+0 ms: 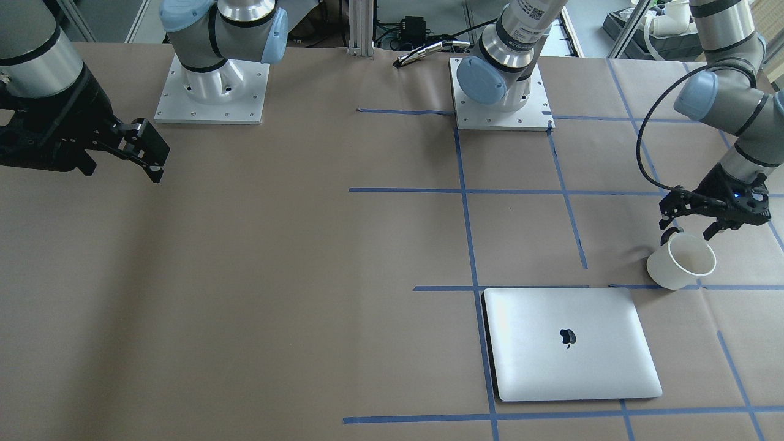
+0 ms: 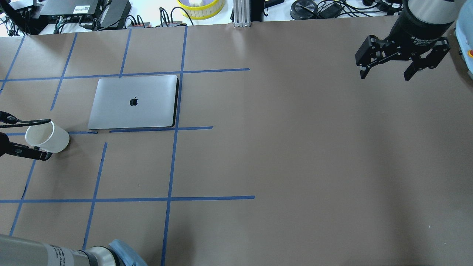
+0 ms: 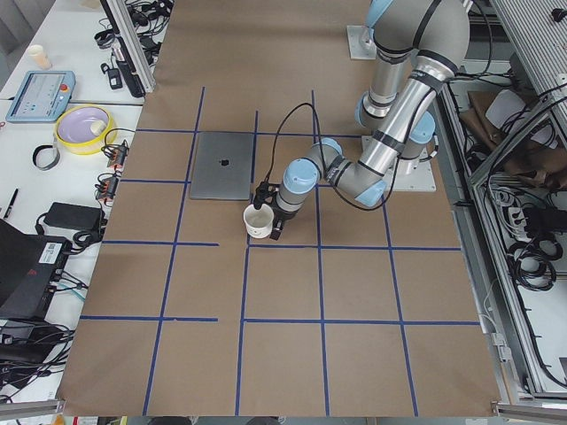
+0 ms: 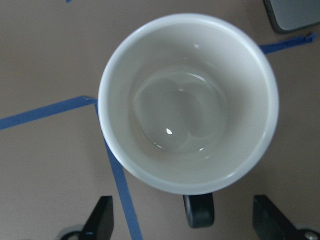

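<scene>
A white mug (image 1: pixel 680 264) with a dark handle stands on the taped table just behind the closed silver laptop (image 1: pixel 571 345) in the front view. My gripper (image 1: pixel 683 229) hangs over the mug, fingers apart and open, with nothing held. In the left wrist view the mug (image 4: pixel 187 105) fills the middle, its handle (image 4: pixel 199 210) lying between the two fingertips, which sit at the lower edge on either side of it. The left view also shows the mug (image 3: pixel 258 222) beside the laptop (image 3: pixel 221 164).
A second arm's black gripper (image 2: pixel 401 57) hangs at the far side, away from the mug. The wide brown table (image 2: pixel 310 168) is clear between them. Cables and equipment lie beyond the table's edges.
</scene>
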